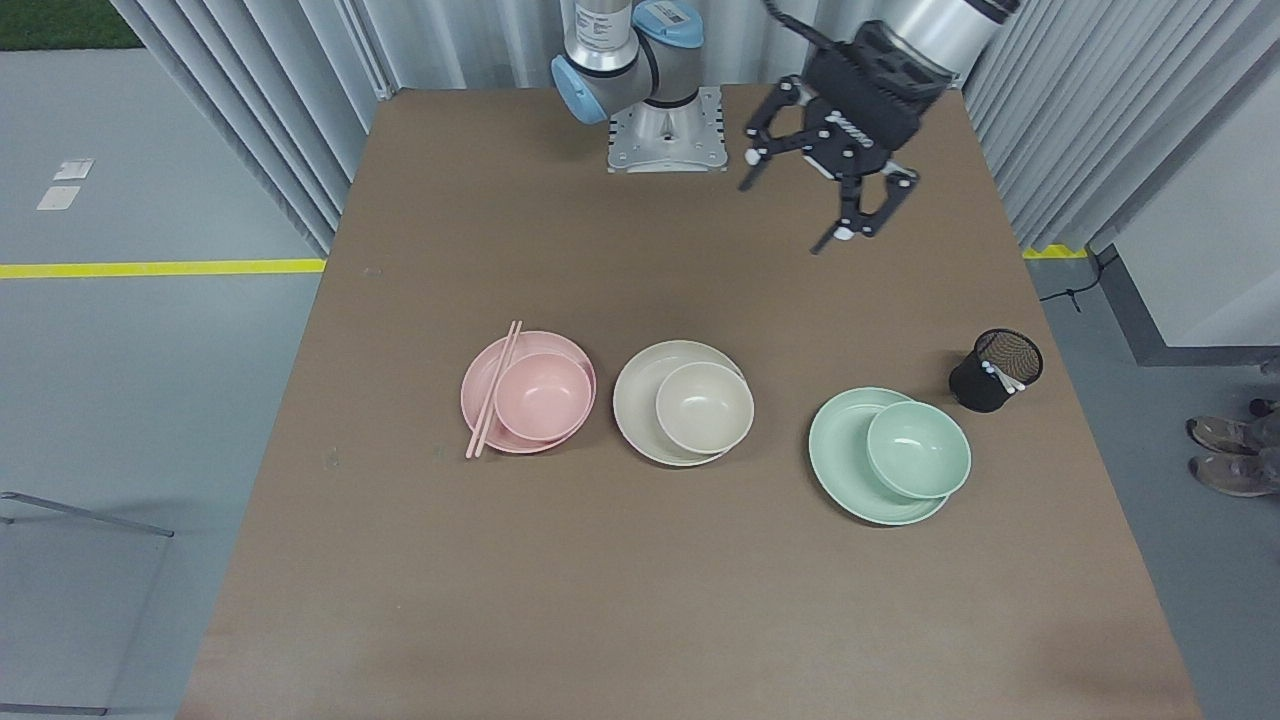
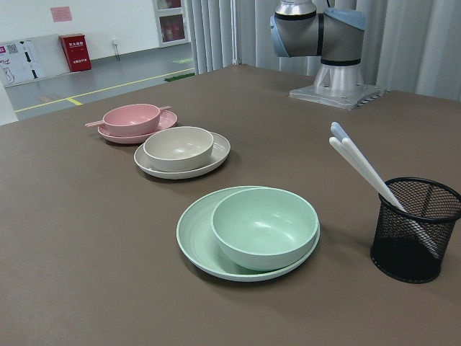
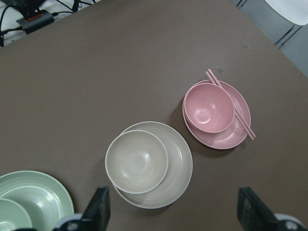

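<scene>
My gripper [image 1: 780, 210] hangs high over the back right of the table, open, nothing between its fingers. In the front view, a pink bowl [image 1: 542, 395] sits on a pink plate with pink chopsticks [image 1: 493, 388] across the plate's left side. A white bowl [image 1: 703, 408] rests on a white plate [image 1: 648, 390] in the middle, and a mint bowl [image 1: 918, 450] on a mint plate [image 1: 840, 462] at right. A black mesh holder [image 2: 409, 252] holds white chopsticks [image 2: 360, 158] behind the mint set. In the wrist view, my open fingers frame bare table below the white plate.
The table [image 1: 672, 576] is otherwise clear at the front and behind the dishes. The robot base [image 1: 666, 150] stands at the back edge. The table's right edge lies just beyond the mesh holder.
</scene>
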